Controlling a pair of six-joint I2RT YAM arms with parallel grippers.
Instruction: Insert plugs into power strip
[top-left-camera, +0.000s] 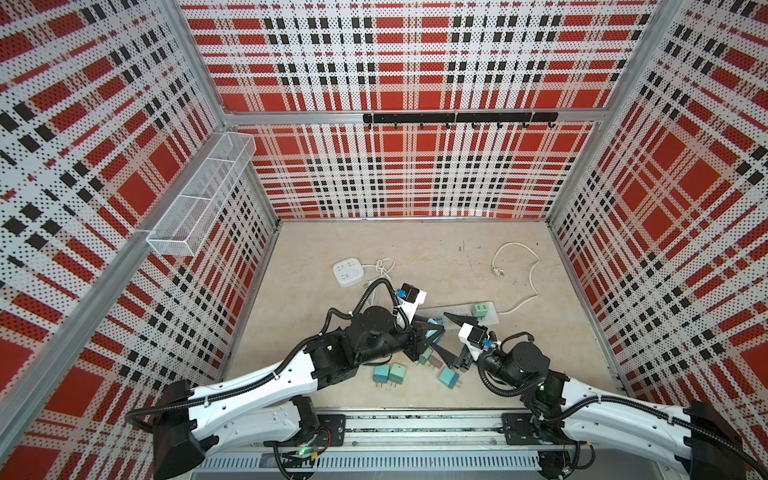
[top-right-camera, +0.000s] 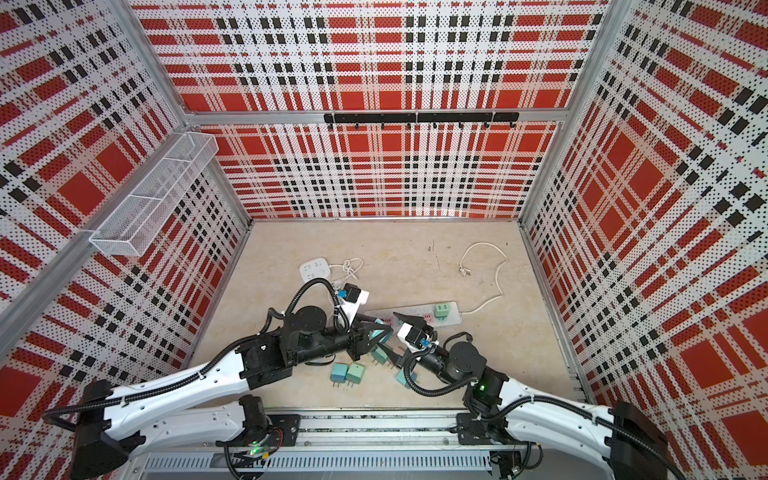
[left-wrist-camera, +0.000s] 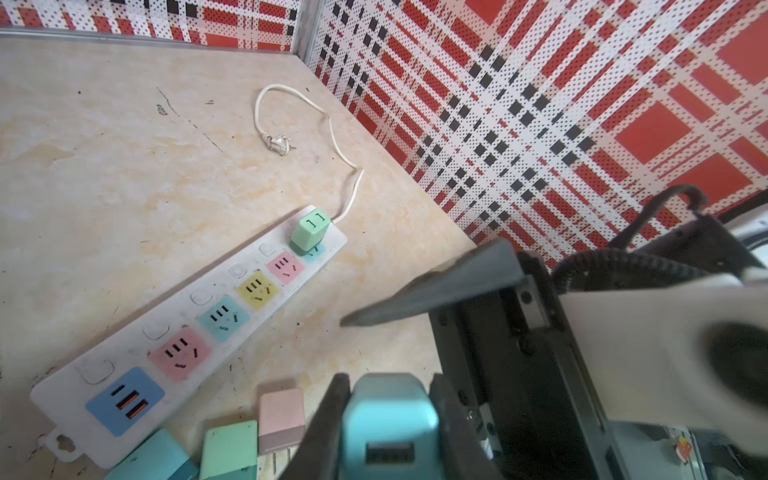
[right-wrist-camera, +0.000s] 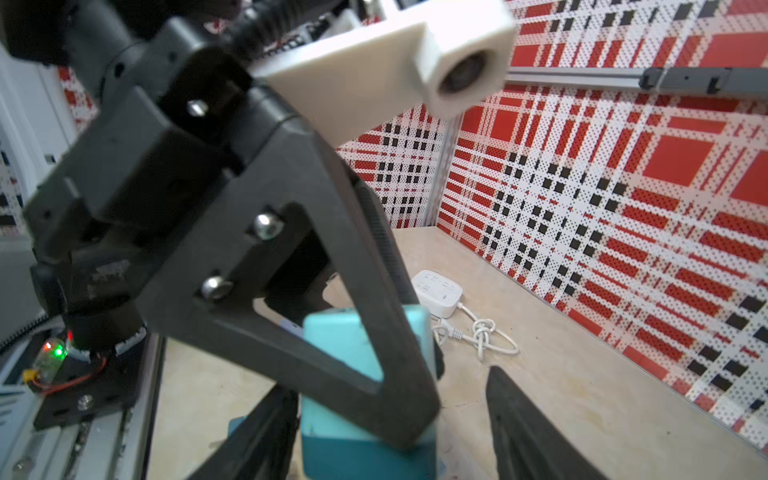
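My left gripper is shut on a cyan plug, held up over the table. My right gripper is right beside it, its fingers parted around the same plug, apparently loose of it. The long power strip lies behind them with a green plug seated at its cord end. Loose plugs lie on the near table: a pink one, a green one, a teal one, and others in the top views.
A square white power strip with a knotted cord lies at back left. The back and right of the table are mostly clear apart from cords. A wire basket hangs on the left wall.
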